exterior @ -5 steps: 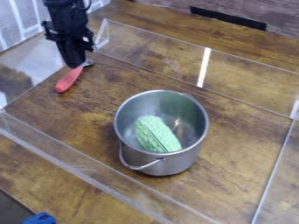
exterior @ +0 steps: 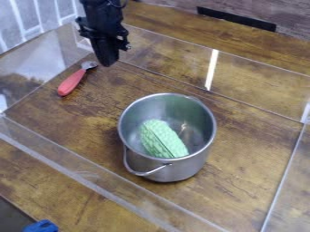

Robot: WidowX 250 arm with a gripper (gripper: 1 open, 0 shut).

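Note:
My black gripper point(exterior: 107, 56) hangs at the upper left, its tip above and just right of a red-handled utensil point(exterior: 72, 80) lying on the wooden table; it looks shut, with nothing visible between its fingers. A steel pot point(exterior: 138, 162) with a handle stands right of centre, holding a light green, elongated textured object point(exterior: 162, 139).
Clear plastic walls point(exterior: 72, 172) border the work area on several sides. The wooden table point(exterior: 242, 181) is bare right of the pot and between pot and utensil. A blue object point(exterior: 40, 226) lies at the lower left corner, outside the walls.
My gripper has moved to the right, away from over the utensil's head, and slightly up. The pot and the utensil have not moved.

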